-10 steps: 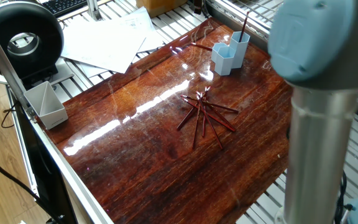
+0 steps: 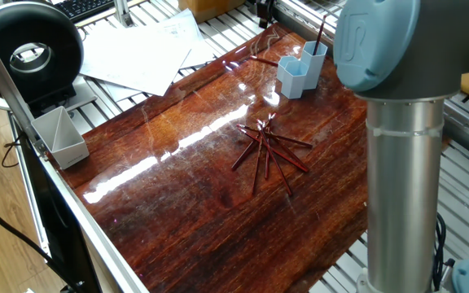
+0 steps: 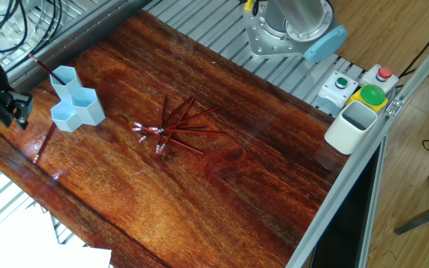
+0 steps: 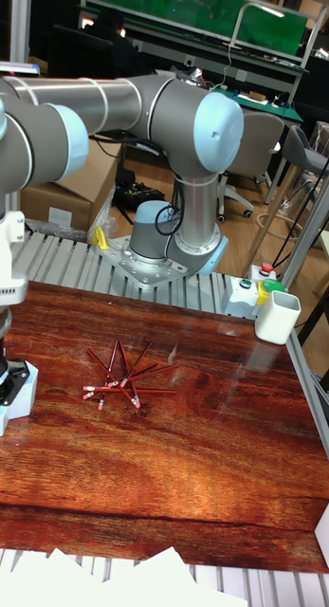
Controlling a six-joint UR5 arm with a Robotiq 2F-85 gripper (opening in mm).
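Several dark red pencils (image 3: 176,131) lie in a loose, crossed pile on the wooden table (image 3: 222,201). A pale blue holder of joined hexagonal cups (image 3: 67,117) stands near the table's edge. One pencil (image 3: 48,69) leans upright in a cup of it. Another pencil (image 3: 45,143) lies flat on the table beside the holder. My black gripper (image 3: 15,117) is at the left of exterior view 2, past the holder and away from the pile. No pencil shows in it, but its fingers are too small and dark to read.
White paper sheets (image 2: 137,55) lie beyond one table edge. A white bin (image 2: 60,137) sits at a corner. Another white container (image 3: 351,126) stands by the button boxes (image 3: 372,95). Much of the table around the pile is bare.
In exterior view 1, my arm's large joint and grey link have shifted left. The pencils and the holder stay where they were.
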